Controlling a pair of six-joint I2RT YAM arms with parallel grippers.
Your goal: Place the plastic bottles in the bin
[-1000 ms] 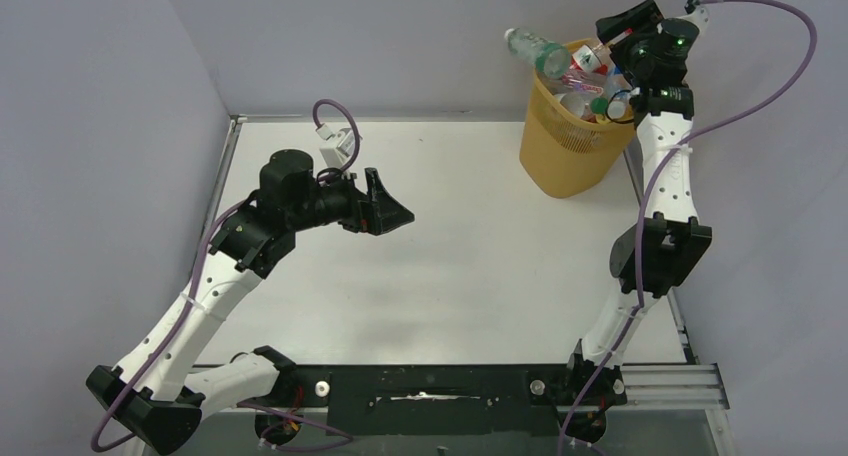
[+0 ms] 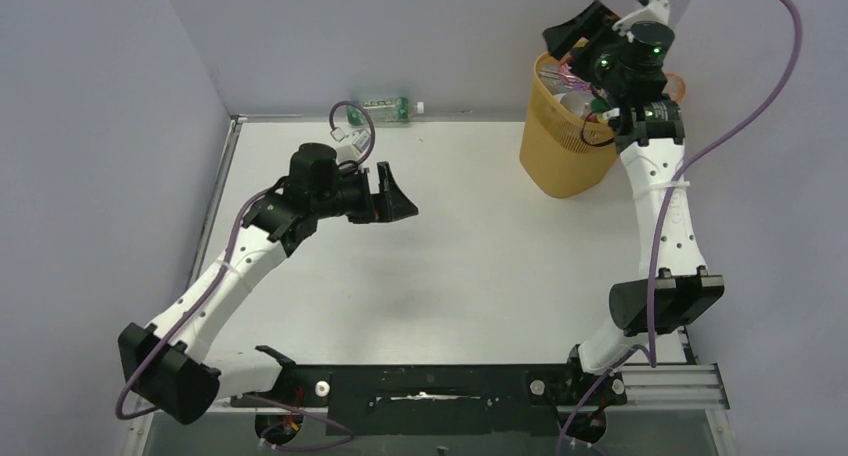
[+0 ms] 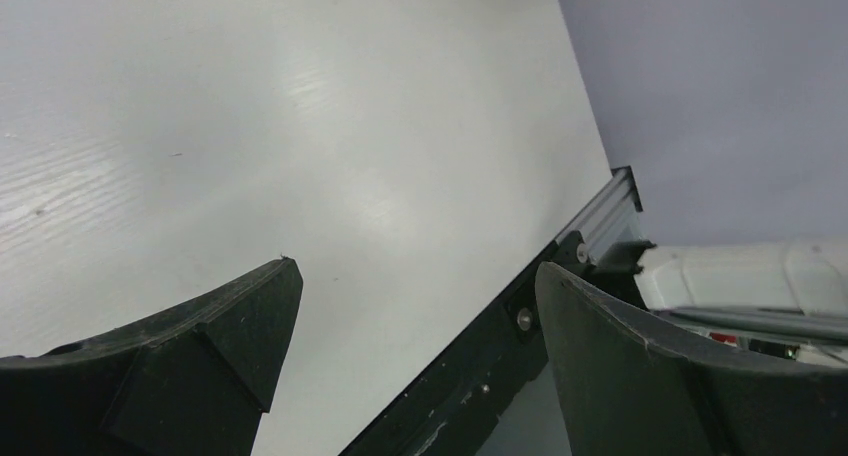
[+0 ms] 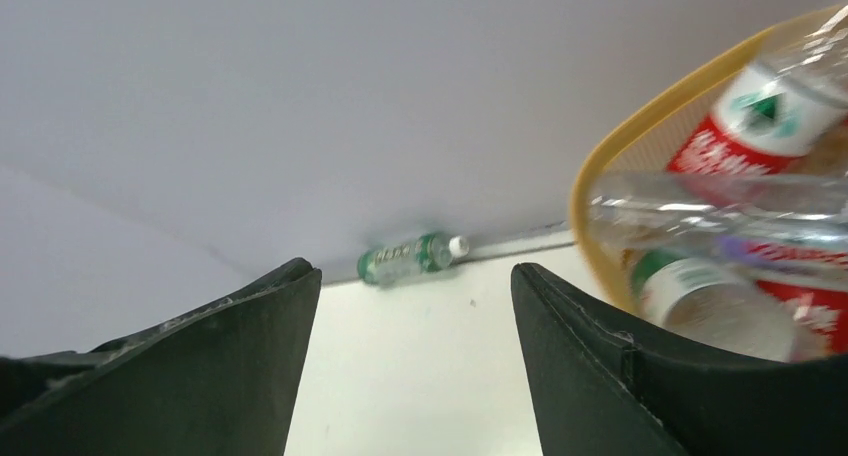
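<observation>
A green-labelled plastic bottle (image 2: 395, 110) lies at the back edge of the table, left of the yellow bin (image 2: 555, 156); the right wrist view shows this bottle (image 4: 410, 259) too. The bin is full of bottles, including a red-labelled one (image 4: 745, 121). My right gripper (image 2: 570, 41) is raised at the bin's top, open with nothing between its fingers. My left gripper (image 2: 385, 196) is over the table, in front of the lone bottle, open and empty; the left wrist view shows only bare table between its fingers.
The white table (image 2: 450, 266) is bare across its middle and front. Grey walls stand at the back and both sides. Purple cables loop above both arms.
The green-labelled bottle has moved from the bin's top leftward to the back of the table. My right gripper has shifted leftward; the left arm has moved slightly.
</observation>
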